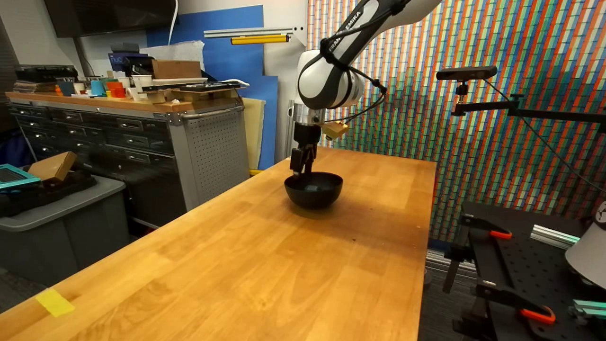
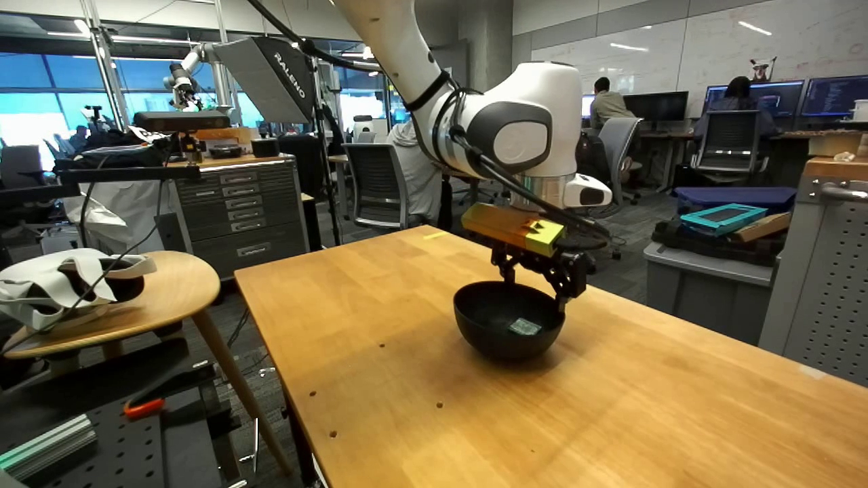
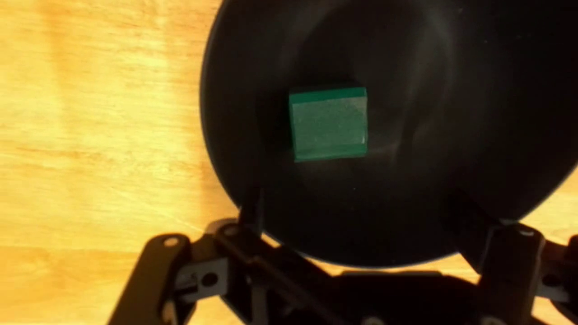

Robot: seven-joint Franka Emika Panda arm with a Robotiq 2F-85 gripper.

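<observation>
A green block point(image 3: 329, 125) lies on the inside floor of a black bowl point(image 2: 480, 333). In exterior view 2 the block point(image 2: 525, 326) shows as a small pale green patch within the bowl. My gripper point(image 2: 535, 291) is open, its fingers spread wide at the bowl's rim with nothing between them. From the wrist camera, the block sits ahead of the gripper, clear of both fingers. Exterior view 1 has the gripper point(image 1: 302, 170) over the far-left side of the bowl point(image 1: 314, 196).
The wooden table point(image 1: 244, 255) is bare around the bowl, apart from a strip of yellow tape point(image 1: 55, 302) near its edge. A drawer cabinet point(image 1: 142, 153) and a grey bin point(image 1: 62, 233) stand beside the table.
</observation>
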